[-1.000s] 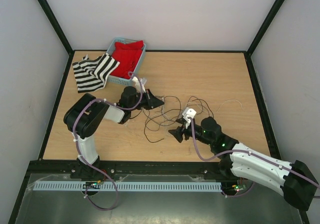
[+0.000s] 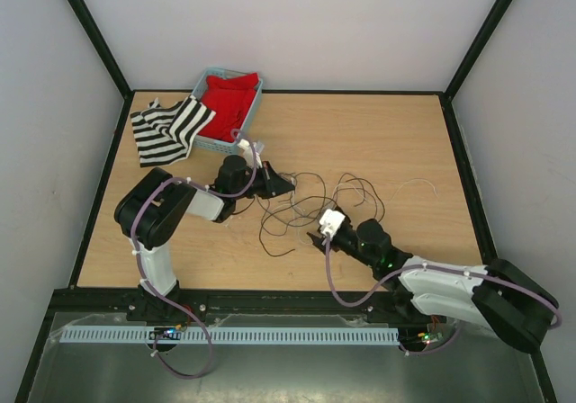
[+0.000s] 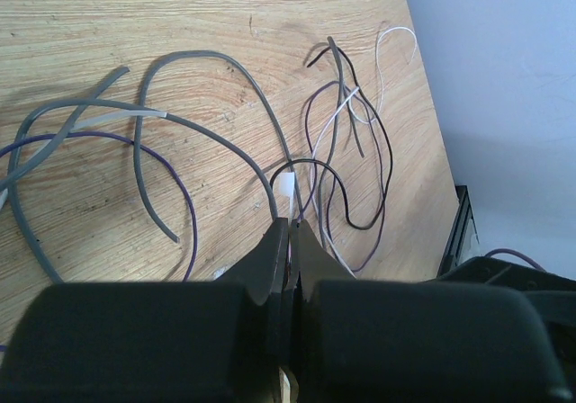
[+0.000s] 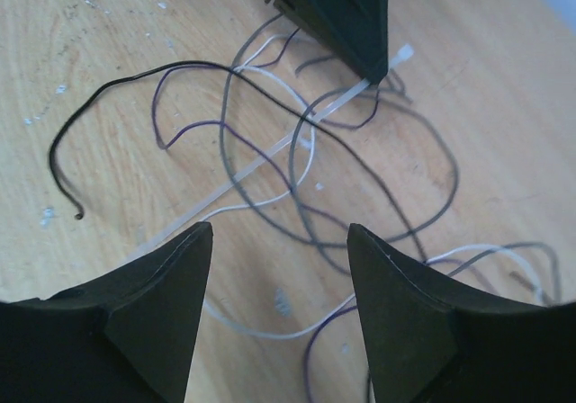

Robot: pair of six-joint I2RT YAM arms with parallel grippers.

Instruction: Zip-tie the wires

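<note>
A pale zip tie [image 4: 225, 187] runs diagonally beneath the tangle of grey, black, purple and white wires [image 4: 306, 115]. Near its square head [image 3: 286, 184] the tie passes between the fingertips of my left gripper [image 2: 292, 183], which is shut on it. The head sticks out beyond those fingers in both wrist views. My right gripper is part open at the near side of the tangle, with nothing seen clasped in it. The tie's other end goes toward the right gripper's finger [image 4: 171, 295] on the left side of the right wrist view, which hides its tip.
A blue basket [image 2: 216, 144] with red cloth [image 2: 229, 106] stands at the back left, beside a striped cloth [image 2: 166, 131]. Another cluster of wires [image 2: 360, 190] lies to the right, with a thin white strand [image 2: 418, 181] past it. The back right of the table is bare.
In the top view my right gripper has shifted, turned and narrowed its opening, while its arm has swung toward the left. The left arm and the wires look unmoved.
</note>
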